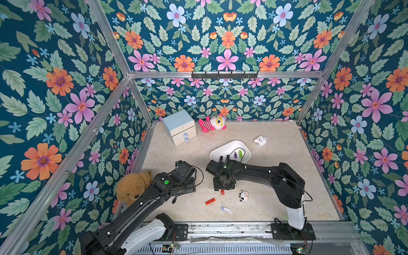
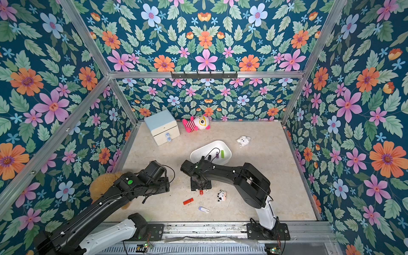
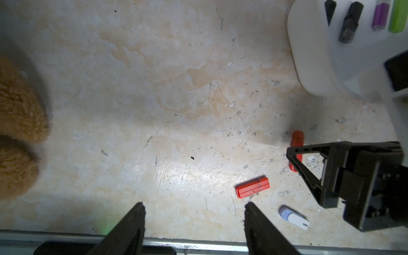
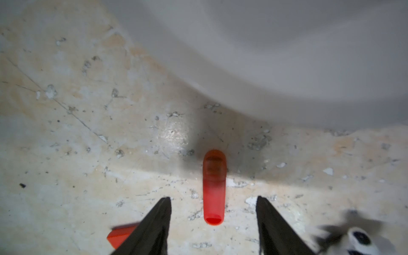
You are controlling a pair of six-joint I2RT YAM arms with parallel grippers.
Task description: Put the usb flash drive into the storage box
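A rounded red usb flash drive (image 4: 214, 191) lies on the table, close to the near side of the white storage box (image 3: 310, 55). Both fingers of my right gripper stand apart, one on each side of this drive, with gaps showing. The left wrist view also catches the right gripper's fingers (image 3: 340, 146) over the drive. A second, boxy red drive (image 3: 252, 187) and a white-and-lavender drive (image 3: 294, 217) lie nearer the front. Inside the box are dark, purple (image 3: 381, 14) and green (image 3: 398, 17) drives. My left gripper hangs open and empty over bare table.
A cow figure (image 1: 243, 195) lies right of the red drives. Behind stand a blue-topped drawer box (image 1: 179, 126) and a pink plush (image 1: 212, 123); a small white toy (image 1: 260, 141) is at back right. A brown teddy (image 1: 132, 189) sits at left.
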